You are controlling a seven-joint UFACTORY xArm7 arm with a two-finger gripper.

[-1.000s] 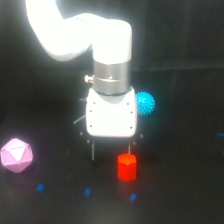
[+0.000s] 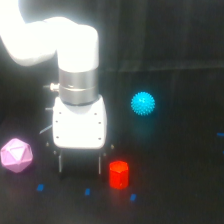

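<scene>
My gripper (image 2: 80,163), white with two thin fingers, points down left of the middle of the dark surface. Its fingers stand wide apart with only bare dark surface showing between them, so it is open. A small red block (image 2: 119,175) with a many-sided top lies just right of the right finger; whether they touch cannot be made out. Left of the gripper, apart from it, is a pink faceted ball (image 2: 16,155). A blue spiky ball (image 2: 143,103) sits farther back on the right, fully in view.
Small blue marks (image 2: 87,191) dot the dark surface (image 2: 180,180) near the front, with another at the right edge. The right side and the front are otherwise clear.
My gripper has shifted left, from above the red block to its left. The red block lies slightly farther left and nearer the front. The blue ball is no longer partly covered.
</scene>
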